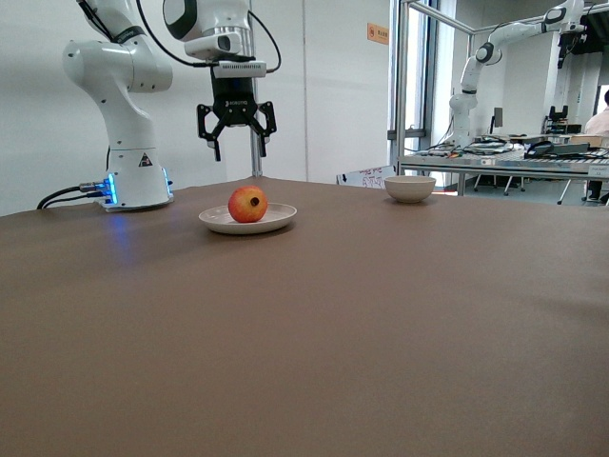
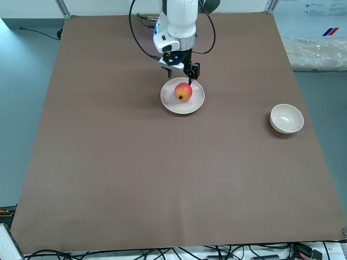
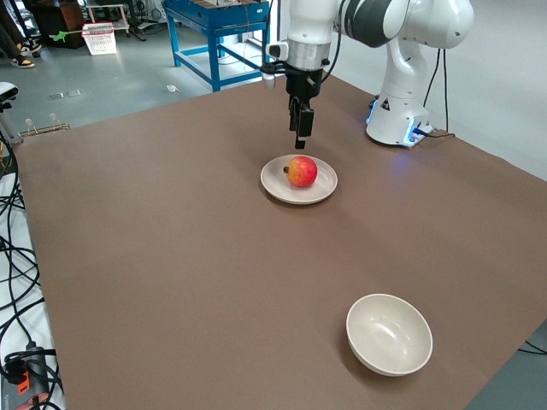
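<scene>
A red-yellow apple (image 2: pixel 183 92) (image 1: pixel 247 204) (image 3: pixel 302 171) sits on a white plate (image 2: pixel 168 102) (image 1: pixel 279 215) (image 3: pixel 276 182) near the robot's base. The black gripper (image 2: pixel 179 78) (image 1: pixel 241 145) (image 3: pixel 300 138) hangs above the plate, its fingers pointing down and apart in the top view, with nothing between them; the apple is below, not held. A white bowl (image 2: pixel 287 118) (image 1: pixel 409 188) (image 3: pixel 389 334) stands on the brown table to one side of the plate, empty in the right view.
The brown table (image 2: pixel 173 179) is otherwise clear. Cables and devices run along its edge in the left and right views. A second arm (image 1: pixel 464 105) stands on a separate bench in the background.
</scene>
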